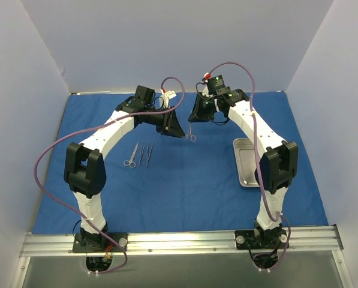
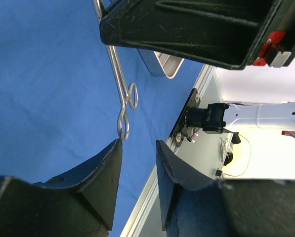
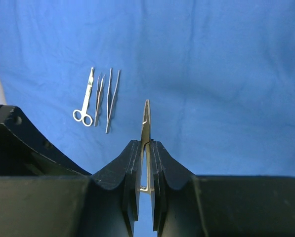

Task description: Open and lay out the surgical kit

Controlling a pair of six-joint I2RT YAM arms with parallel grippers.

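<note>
A ring-handled steel instrument (image 2: 116,74) hangs from my right gripper, which holds it near the middle, fingers nearly closed on it. Its rings dangle just beyond my left gripper, which stands open and empty in mid-air, facing it. On the blue cloth (image 1: 184,192), left of centre, lie scissors (image 3: 86,101) and several slender instruments (image 3: 109,98) in a row.
The metal tray (image 1: 246,162) sits on the right of the cloth, partly behind the right arm. Pale walls enclose the sides and back. The front middle of the cloth is clear.
</note>
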